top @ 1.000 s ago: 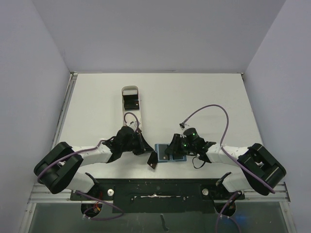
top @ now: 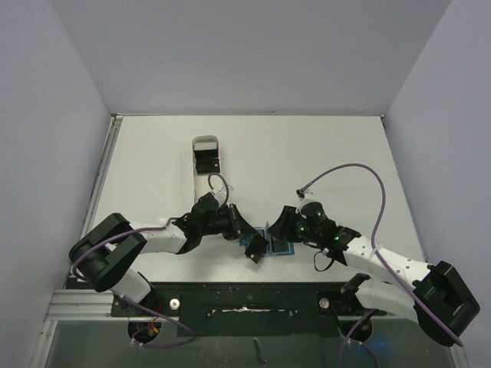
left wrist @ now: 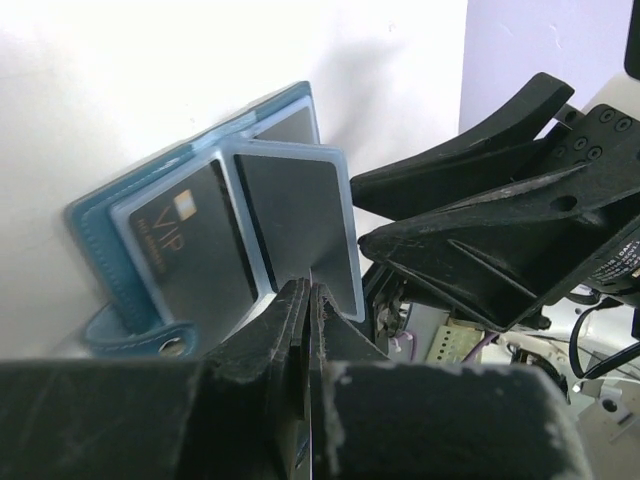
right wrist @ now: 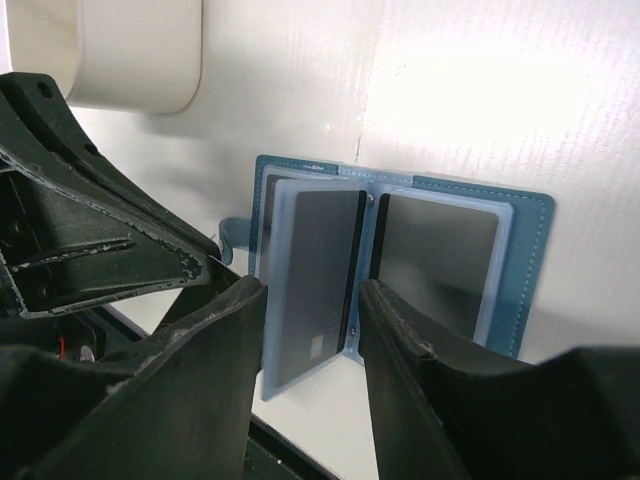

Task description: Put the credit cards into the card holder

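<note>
The blue card holder lies spread on the table, dark cards visible in its clear sleeves. One sleeve page stands tilted up from it. My left gripper is shut on a black card, which hangs by the holder's left half; in the left wrist view the card is nearly edge-on. Whether its edge has entered a sleeve, I cannot tell. The right gripper is part open by the raised page, its fingers apart in the left wrist view; no firm hold shows.
A white rack with dark cards in its far end stands behind the left arm. Its rounded corner shows in the right wrist view. The two grippers are close together over the holder. Free table lies at the back right.
The left gripper and its card have moved right, onto the holder's left side. A sleeve page was lifted by the right gripper, whose fingers have since parted and shifted slightly.
</note>
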